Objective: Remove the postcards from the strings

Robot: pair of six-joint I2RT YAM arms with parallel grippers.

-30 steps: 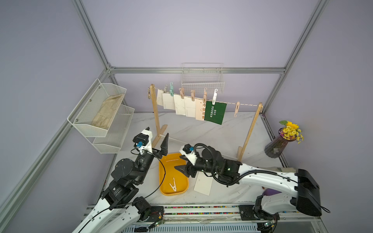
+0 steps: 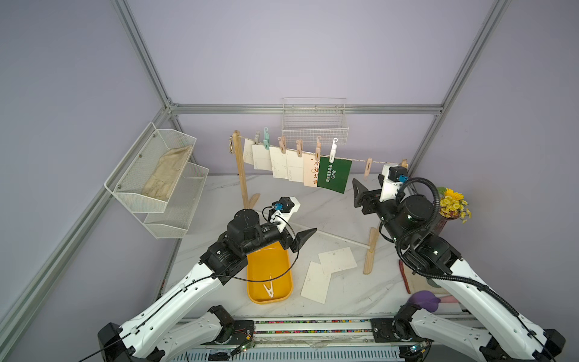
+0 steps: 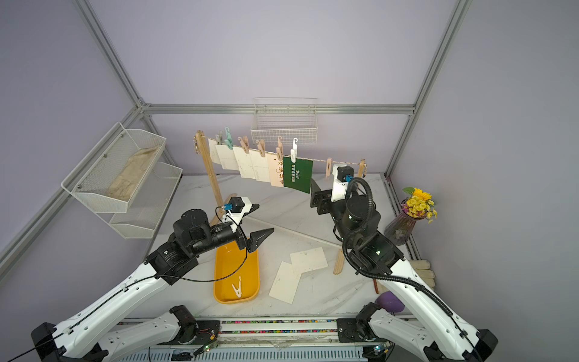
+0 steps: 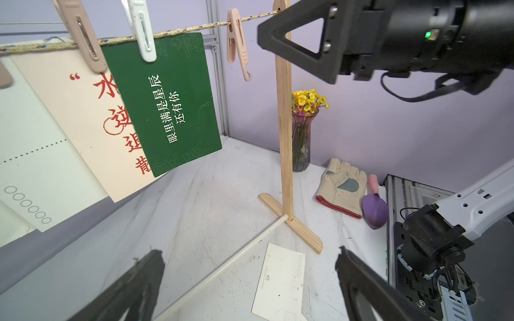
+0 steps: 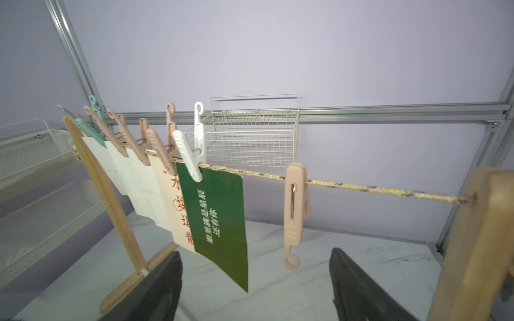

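Several postcards hang from the string [image 5: 348, 186], held by clothespins. Rightmost is a green card [image 5: 214, 230] under a white clothespin [image 5: 188, 155]; a cream card with red writing [image 5: 174, 203] overlaps it on the left, and paler cards [image 2: 278, 163] follow. A beige clothespin [image 5: 294, 208] hangs alone on the string, right of the green card. Facing that clothespin from the front, my right gripper is open and empty. My left gripper is open with nothing between its fingers, above the table and in front of the string.
An orange tray [image 2: 253, 283] holds a white clothespin [image 2: 269, 288]. Two pale cards [image 2: 337, 259] [image 2: 316, 282] lie on the table beside it. The wooden post [image 5: 471, 240] stands close to my right gripper. A flower vase [image 4: 301, 139] is at the right.
My right gripper has swung from over the tray to the right and up towards the string's right end. My left gripper has moved right. The hanging cards have stayed put.
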